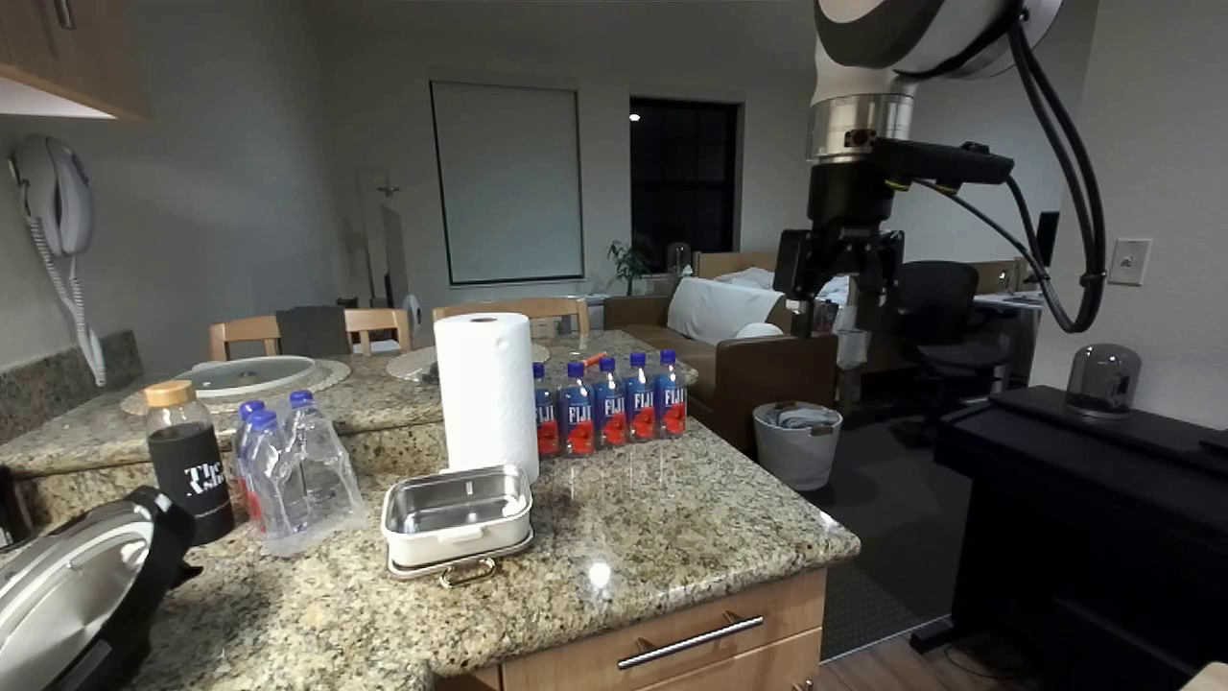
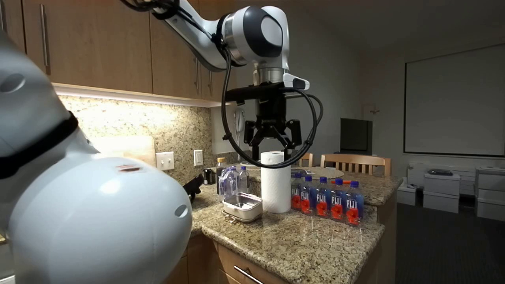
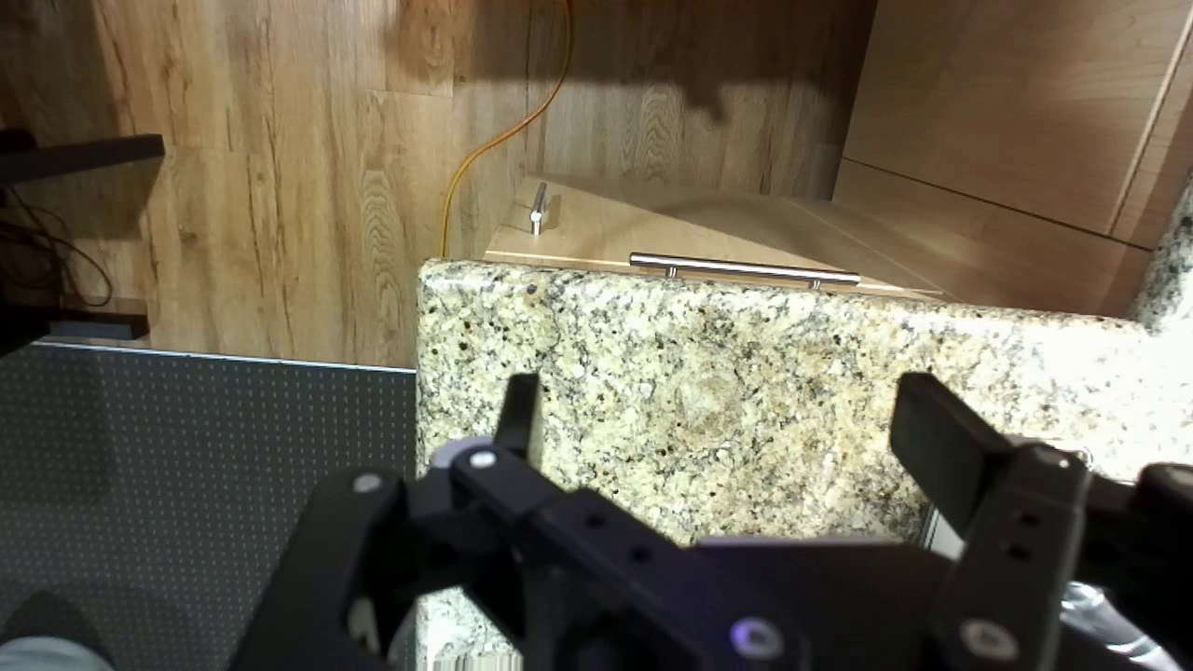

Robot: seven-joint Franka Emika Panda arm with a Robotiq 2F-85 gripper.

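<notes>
High over the counter, my gripper [image 2: 270, 158] points downward and stands open. In the wrist view its fingers [image 3: 945, 431] are wide apart, with only bare granite below the gap. On the counter a rectangular metal container [image 1: 457, 514] sits open on a lid-like base, its visible inside empty. Right behind it an upright paper towel roll [image 1: 488, 397] stands. A row of several Fiji bottles [image 1: 609, 403] stands on the counter to the roll's right. More bottles in clear wrap [image 1: 290, 466] stand at the left, beside a dark bottle with a wooden cap [image 1: 190, 461].
The granite counter [image 1: 691, 518] is clear at its front right, above a drawer handle [image 1: 691, 641]. A dark-rimmed appliance [image 1: 92, 587] occupies the left front. A raised ledge with a plate [image 1: 255, 374] runs behind. Cables loop beside the gripper.
</notes>
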